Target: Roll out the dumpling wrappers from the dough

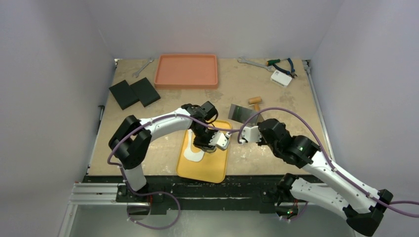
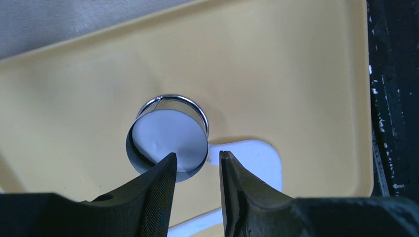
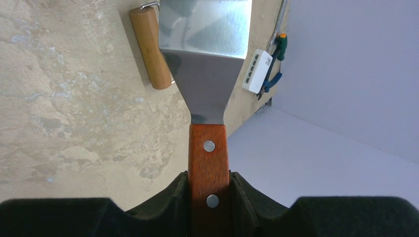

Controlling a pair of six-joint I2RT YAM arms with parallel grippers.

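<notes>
The yellow tray (image 1: 200, 170) lies front centre, holding a flattened white piece of dough (image 1: 192, 154) with a long strip. A metal ring cutter (image 2: 132, 148) sits beside it, a white disc inside. My left gripper is over the cutter, fingers part open with nothing visibly between them. My right gripper grips the wooden handle of a wide metal scraper (image 3: 207, 84), which is right of the tray over the table.
A wooden rolling pin (image 3: 148, 47) lies behind the scraper. An empty pink tray (image 1: 186, 69) stands at the back, two dark boards (image 1: 123, 95) at the left, a wrench at the back left, another wrench, pliers and a white box (image 1: 280, 79) at the back right.
</notes>
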